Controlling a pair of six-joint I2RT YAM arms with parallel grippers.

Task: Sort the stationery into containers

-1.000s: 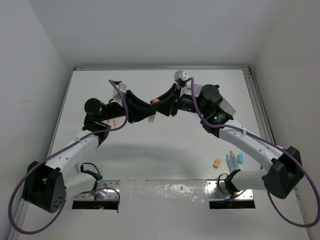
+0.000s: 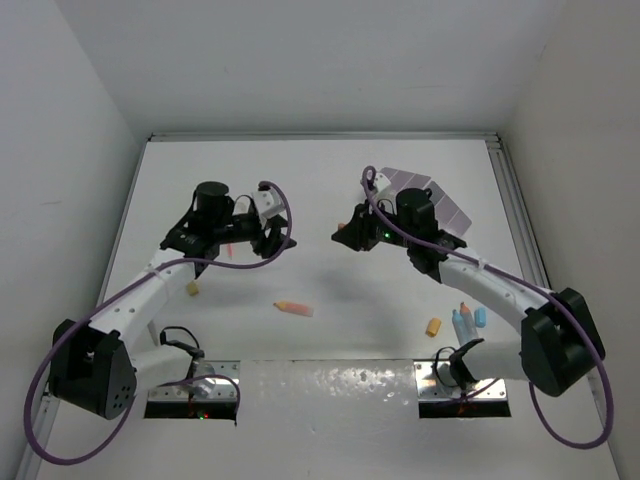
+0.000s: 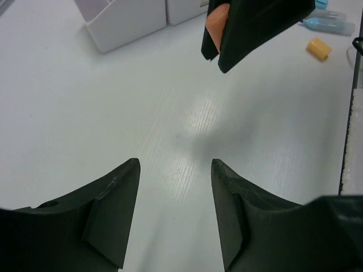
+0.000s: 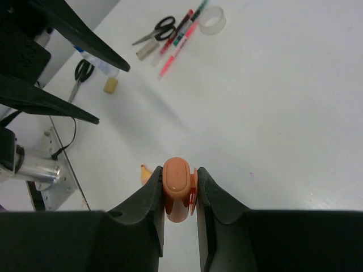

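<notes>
My right gripper (image 2: 352, 236) is shut on an orange piece (image 4: 177, 184), seen end-on in the right wrist view and between its fingers in the left wrist view. My left gripper stands open and empty, left of it. An orange-tipped pale pink item (image 2: 298, 309) lies on the table below and between them. A white compartmented container (image 3: 125, 22) stands behind the right gripper. Scissors (image 4: 164, 28), markers (image 4: 184, 34), a tape roll (image 4: 212, 20) and a yellow block (image 4: 110, 85) lie on the left side.
Blue bottles (image 2: 462, 325), a small blue item (image 2: 480, 317) and a yellow item (image 2: 434, 326) lie at the front right. The middle of the table (image 2: 350, 290) is otherwise clear. Walls surround the table.
The grippers have moved apart from where they met, the left opened and drawn left, the right drawn right and lower. The orange-tipped item now lies on the table below.
</notes>
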